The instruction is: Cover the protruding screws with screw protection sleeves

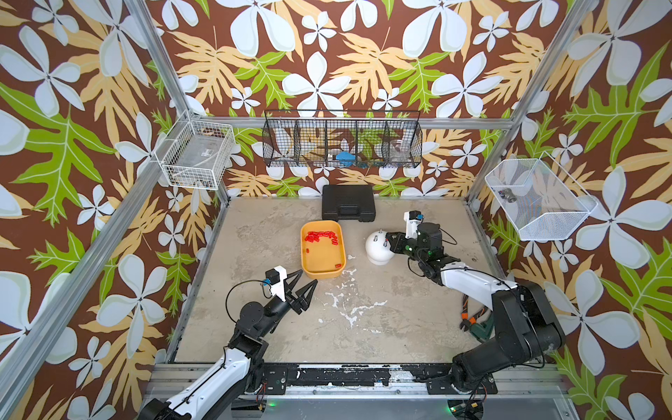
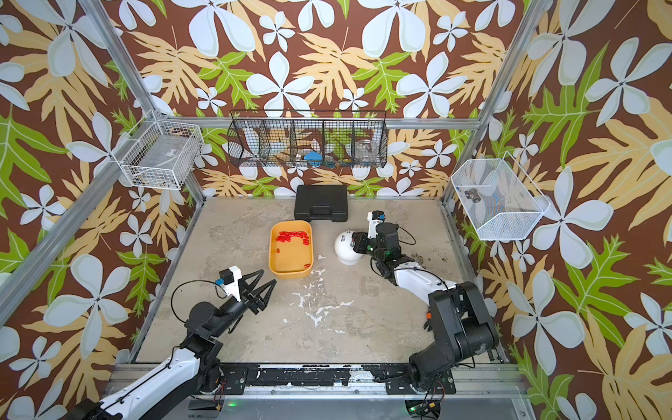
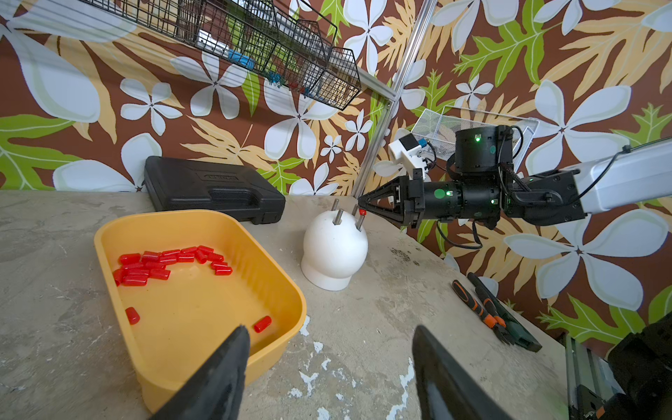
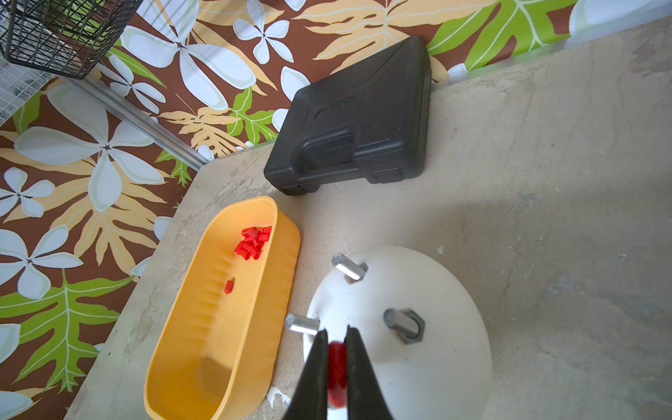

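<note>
A white dome (image 3: 329, 252) carries several upright metal screws (image 4: 402, 323). My right gripper is shut on a red sleeve (image 3: 362, 212) at one screw on the dome's right side; how far it covers the screw is hidden. My left gripper (image 1: 306, 287) stands open, low by the front left corner of the orange tray (image 2: 291, 266), with nothing between its fingers. More red sleeves (image 4: 253, 241) lie in the tray, mostly toward its back, with single ones apart.
A black case (image 1: 348, 203) lies behind the tray. Pliers and tools (image 3: 490, 315) lie at the right edge. Wire baskets (image 2: 308, 140) hang on the frame. The front middle of the table is clear.
</note>
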